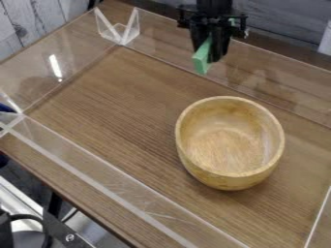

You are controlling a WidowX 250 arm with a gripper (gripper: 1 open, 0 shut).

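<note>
My gripper [207, 44], dark, hangs at the top centre of the camera view, shut on a green object [202, 60] that points down toward the wooden table. A round, light wooden bowl [229, 170] sits empty at the lower right, well below and in front of the gripper.
The table [97, 116] is mostly clear on the left and middle. Clear plastic pieces [118, 27] stand at the upper left, with transparent strips along the table's left and front. Dark cables lie at the lower left corner.
</note>
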